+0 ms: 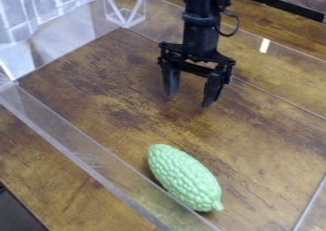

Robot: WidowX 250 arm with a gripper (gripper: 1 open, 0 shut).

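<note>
My black gripper (192,80) hangs over the wooden floor near the back middle of the camera view, its two fingers spread open with nothing seen between them. A pale green, bumpy bitter melon (185,178) lies at the front, beside the clear left wall, well apart from the gripper.
Clear plastic walls (76,149) edge the wooden workspace (90,92) at the left, back and right. A pale patterned cloth (38,15) is at the back left. The middle and left of the floor are otherwise free.
</note>
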